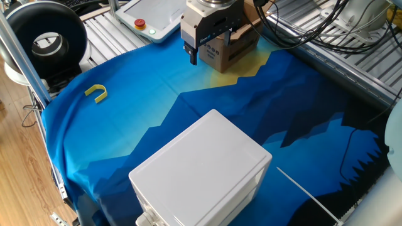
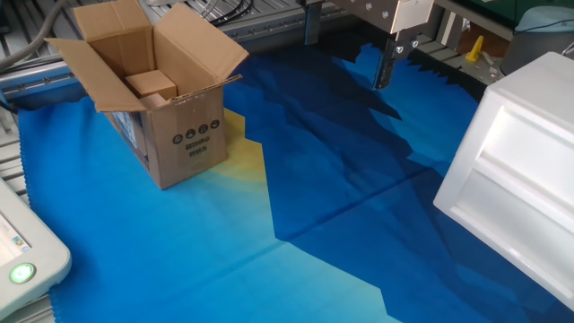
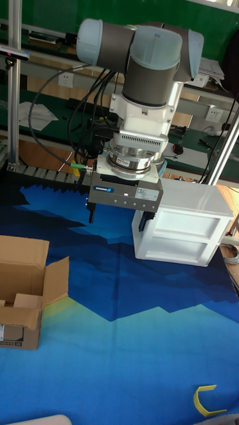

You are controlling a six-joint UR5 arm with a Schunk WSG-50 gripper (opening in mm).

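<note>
My gripper [image 3: 118, 218] hangs above the blue cloth, its two fingers wide apart and empty. In exterior view 2 the gripper [image 2: 347, 65] is at the top, between the cardboard box [image 2: 190, 148] and the white drawer unit [image 2: 516, 193]. The box has its flaps up and a smaller carton [image 2: 151, 84] inside. The drawer unit's plain top [image 1: 201, 166] fills the lower middle of exterior view 1. A yellow U-shaped strip [image 1: 103, 96] lies on the cloth, well away from the gripper. Part of the box [image 1: 221, 55] is hidden behind the gripper in exterior view 1.
A thin white rod [image 1: 308, 193] lies beside the drawer unit. The teach pendant [image 1: 149, 14] with its red button sits at the table's edge. Cables [image 1: 308, 34] run behind the arm. Between box and drawer unit, the cloth [image 2: 332, 206] is bare.
</note>
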